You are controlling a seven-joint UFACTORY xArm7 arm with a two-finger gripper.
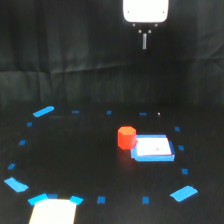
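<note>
High above the table, at the top of the camera view, my gripper [144, 41] points down, its two thin fingers together. Nothing shows between them. Far below and a little to the left is a red, many-sided block [126, 137] on the black surface. Right beside it lies a flat blue piece [170, 157] with a white top [153, 147]. The block overlaps its left edge in this view; I cannot tell whether they touch.
A pale cream square object [53, 212] is cut off by the bottom edge at the left. Blue tape pieces [184, 193] and small blue squares [101, 200] mark out an area on the black table. The left and front middle are clear. A black curtain [60, 60] hangs behind.
</note>
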